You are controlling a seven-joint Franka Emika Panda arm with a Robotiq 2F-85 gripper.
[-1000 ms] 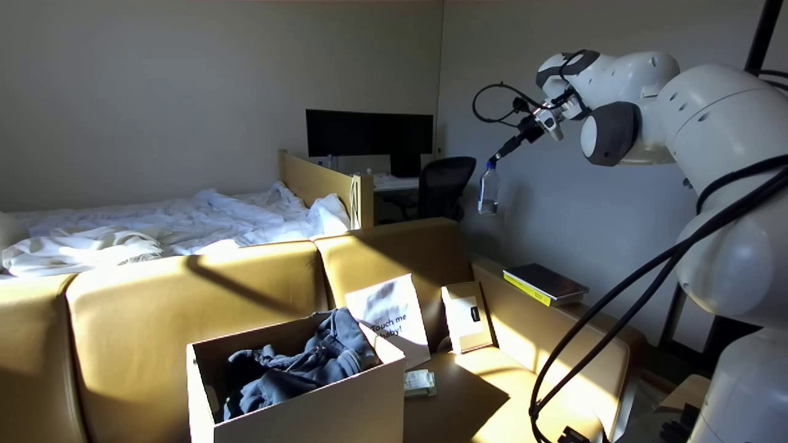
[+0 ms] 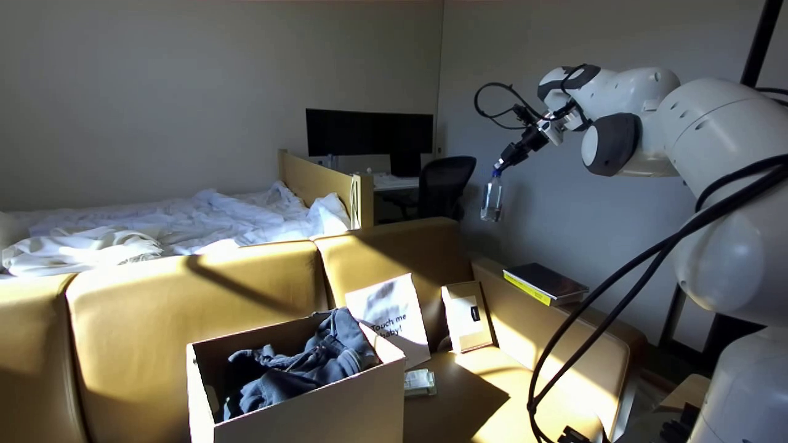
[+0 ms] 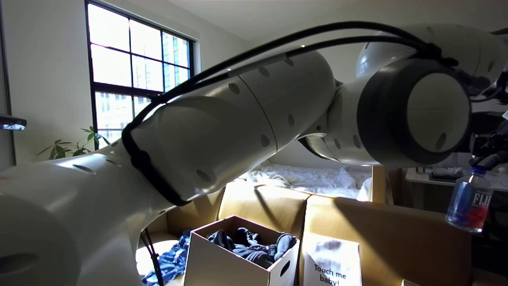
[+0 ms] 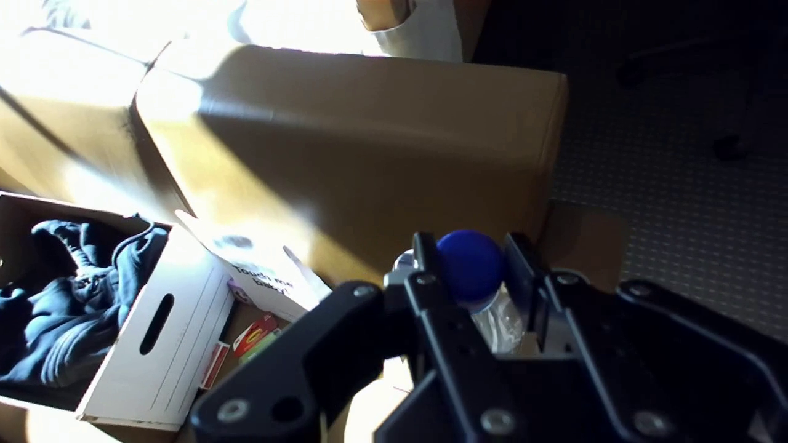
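Note:
A clear water bottle (image 2: 492, 198) with a blue cap hangs in the air by its top, and my gripper (image 2: 499, 167) is shut on it. From the wrist, the blue cap (image 4: 470, 266) shows between the two fingers, with part of the clear body below it. The second exterior view has the bottle (image 3: 469, 202) at the right edge, nearly upright, with a FIJI label. It touches nothing beneath it; the sofa (image 2: 399, 258) lies lower down, to the left in the first exterior view.
An open white box (image 2: 310, 410) holding dark clothes (image 2: 303, 369) sits on the sofa. Right of it lean a "Touch me baby!" sign (image 2: 391, 314) and a small tan box (image 2: 467, 317). A dark book (image 2: 546, 280) lies on the armrest. An office chair (image 2: 445, 184) stands behind.
My gripper and the bottle have moved slightly down and to the right in the first exterior view. The bottle is still held. The box, sign and sofa have not moved.

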